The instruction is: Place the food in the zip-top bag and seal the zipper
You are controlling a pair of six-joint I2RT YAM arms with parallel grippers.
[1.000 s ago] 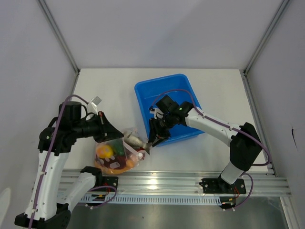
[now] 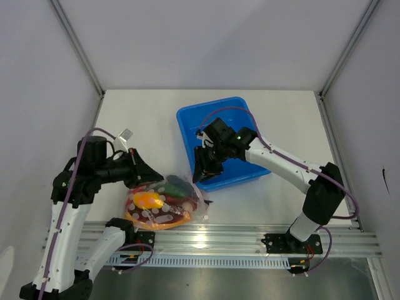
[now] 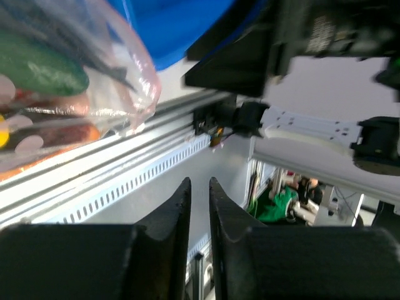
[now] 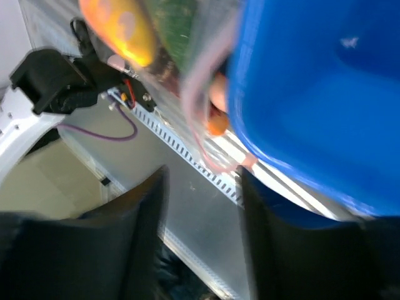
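The clear bag (image 2: 164,203) lies on the table holding yellow, green, red and brown food; its pink-edged opening shows in the right wrist view. My left gripper hangs just above and left of the bag's upper part, its fingertips close together with nothing visible between them. At the bag's right end is my right gripper, above the corner beside the blue bin, its blurred fingers apart and nothing seen between them.
A blue bin (image 2: 212,105) sits right behind the bag, under my right arm. The table is clear at back left and right. A metal rail (image 2: 206,244) runs along the front edge.
The bag has flattened and spread rightward, the pale fish no longer showing clearly in the top view. Both grippers have shifted slightly, the right one upward from the bag's corner.
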